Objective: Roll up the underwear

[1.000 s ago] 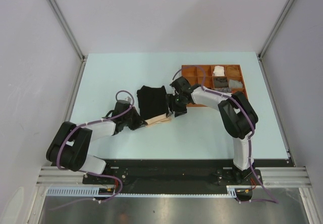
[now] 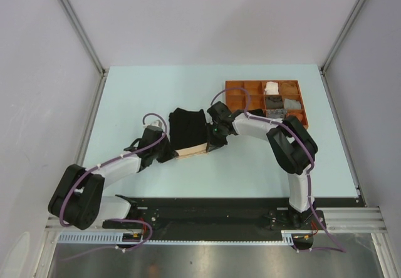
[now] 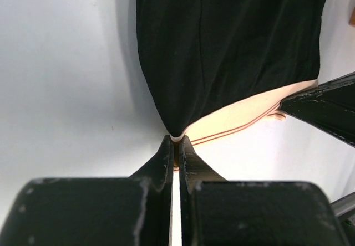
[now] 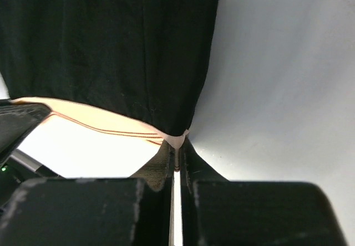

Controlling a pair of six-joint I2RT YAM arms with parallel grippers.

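Black underwear with a beige waistband lies on the white table between my two arms, waistband toward the front edge. In the left wrist view my left gripper is shut on the left end of the waistband, the beige cloth pinched at its tips. My right gripper is likewise shut on the band's right corner, where the black cloth narrows to the fingertips. Between the two grippers the band runs nearly straight.
A brown compartment box stands at the back right, some cells holding folded white and grey cloths. The right arm passes just in front of it. The table's front and left areas are bare.
The left gripper has shifted slightly left and forward; the right gripper has moved a little left and toward the front. The waistband, slanted before, now lies straighter between them.
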